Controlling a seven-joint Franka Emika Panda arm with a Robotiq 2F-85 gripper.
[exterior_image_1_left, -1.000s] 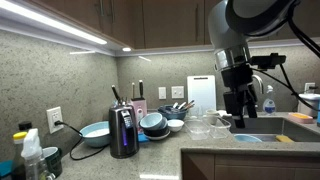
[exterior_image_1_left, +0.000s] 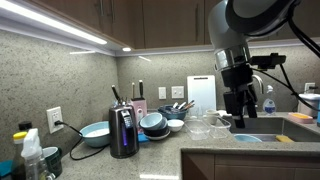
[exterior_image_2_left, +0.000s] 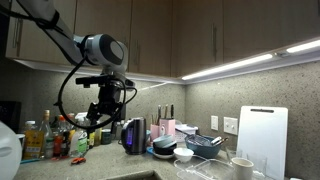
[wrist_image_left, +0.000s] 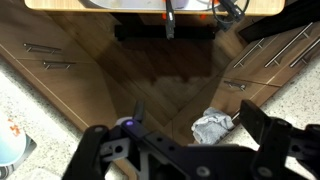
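My gripper (exterior_image_1_left: 240, 119) hangs in the air in front of the counter, high above its top. In the wrist view the gripper is open, its dark fingers spread apart with nothing held. A crumpled whitish cloth (wrist_image_left: 211, 127) shows in the gap between the fingers, but it lies well below them. It hangs from a cabinet handle below the counter edge. In the second exterior view the gripper (exterior_image_2_left: 95, 117) is small and its fingers are hard to make out.
A black kettle (exterior_image_1_left: 124, 132), a blue bowl (exterior_image_1_left: 95, 134) and stacked bowls (exterior_image_1_left: 153, 122) stand on the counter (exterior_image_1_left: 235, 145). Bottles (exterior_image_2_left: 46, 135) line the left side. A sink (exterior_image_1_left: 285, 128) lies at the right. Brown floor (wrist_image_left: 165, 85) is open below the gripper.
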